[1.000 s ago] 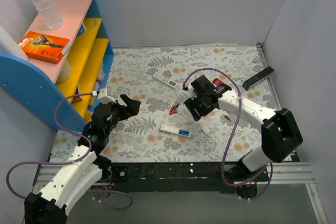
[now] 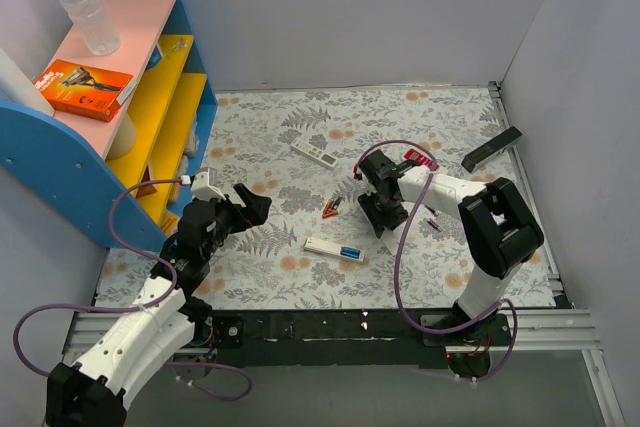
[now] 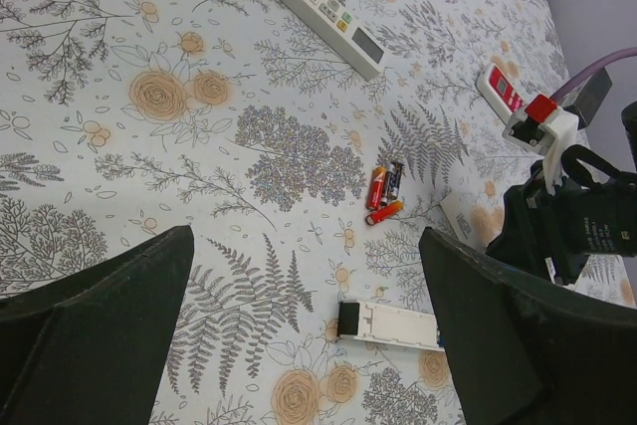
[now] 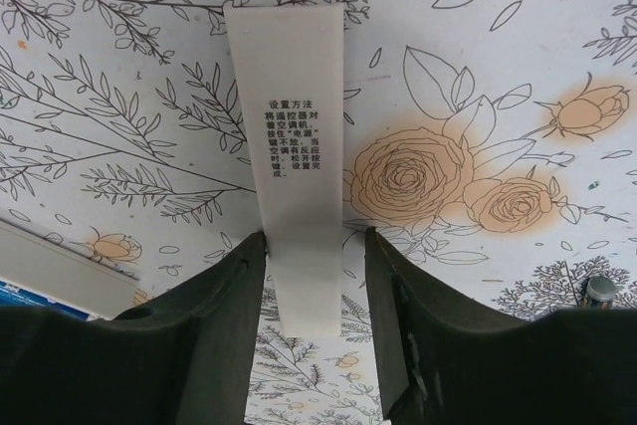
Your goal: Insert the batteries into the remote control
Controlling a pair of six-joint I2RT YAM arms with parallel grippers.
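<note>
The long white remote control (image 2: 335, 249) lies back up near the table's front; something blue shows in its right part. Its pale battery cover (image 4: 289, 146), printed with dark characters, rests flat on the table. Around the cover's lower part stands my right gripper, fingers on either side, part open with a gap at least on the right. Several batteries (image 3: 385, 191), mostly orange-red, are grouped left of the right arm. Another battery (image 4: 599, 293) shows at the right wrist view's lower right. My left gripper (image 2: 252, 205) hangs open and empty at the left.
A white calculator-like device (image 2: 314, 154) lies toward the back. Behind the right arm is a red-and-white item (image 2: 421, 158), with a black box (image 2: 491, 149) at the right edge. Shelving (image 2: 150, 127) borders the left. Patterned table between calculator and batteries is free.
My right gripper has come down over the cover and shifted slightly right, its arm drawing left. The left arm has moved slightly. The remote and batteries have not moved.
</note>
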